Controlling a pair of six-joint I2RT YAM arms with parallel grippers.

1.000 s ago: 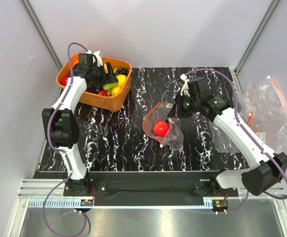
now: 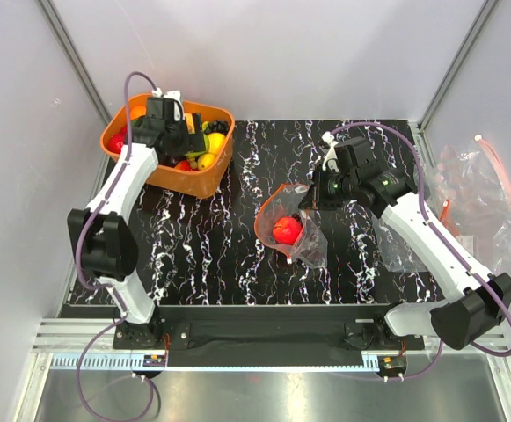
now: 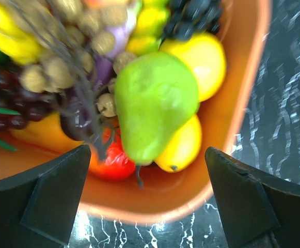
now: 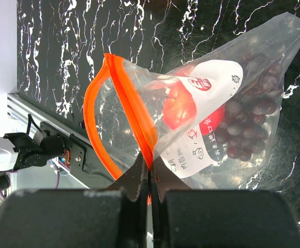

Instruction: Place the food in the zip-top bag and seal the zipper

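Observation:
A clear zip bag (image 2: pixel 311 249) with an orange zipper lies on the table, its mouth gaping toward the left. Inside it are a red round food (image 2: pixel 287 230) and dark grapes (image 4: pixel 249 121). My right gripper is shut at the bag's orange-edged mouth, its fingertips on the film there. Over the orange basket (image 2: pixel 209 182) at the back left, my left gripper stands open with nothing between its fingers. Ahead of them in the left wrist view are a green fruit (image 3: pixel 155 98), a yellow lemon (image 3: pixel 182 146) and a red piece (image 3: pixel 111 163).
More foods fill the basket, among them dark berries (image 3: pixel 196 15) and a yellow fruit (image 3: pixel 206 62). Other clear bags (image 2: pixel 479 202) lie at the right side. Bare table (image 2: pixel 202 255) stretches between the basket and the bag.
My left gripper has shifted slightly within the area over the basket, and its forearm has swung a little left. The right arm and the bag look unmoved.

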